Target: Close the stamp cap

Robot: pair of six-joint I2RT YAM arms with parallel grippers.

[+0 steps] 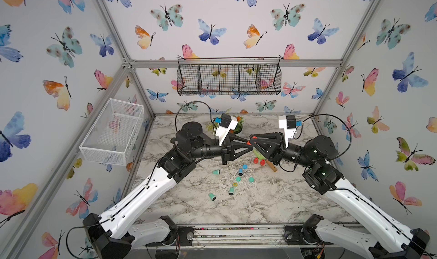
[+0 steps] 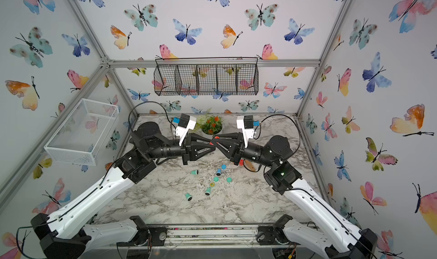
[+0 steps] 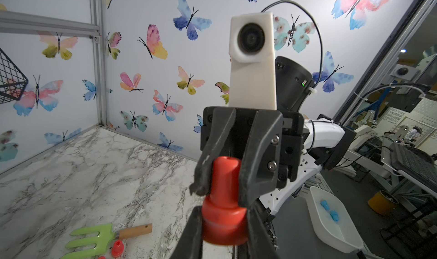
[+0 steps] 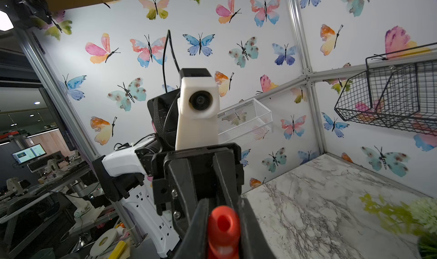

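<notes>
Red stamp parts meet end to end between my two grippers, high above the table. In the left wrist view, the wider red piece (image 3: 224, 225) sits between my left gripper's fingers. Directly against it is a narrower red piece (image 3: 225, 174), clasped by the right gripper. My right wrist view shows a red end with a round hollow (image 4: 223, 229) between the right fingers. In the top left view, left gripper (image 1: 251, 146) and right gripper (image 1: 253, 140) have overlapping tips, both shut. Which piece is the cap, and whether it is fully seated, cannot be told.
Several green and blue stamps (image 1: 231, 191) and loose caps (image 1: 251, 179) lie mid-table. Below the right gripper are red pieces (image 1: 262, 162) and a wooden-handled green fork (image 3: 102, 238). A potted plant (image 2: 212, 124) stands behind. The table front is clear.
</notes>
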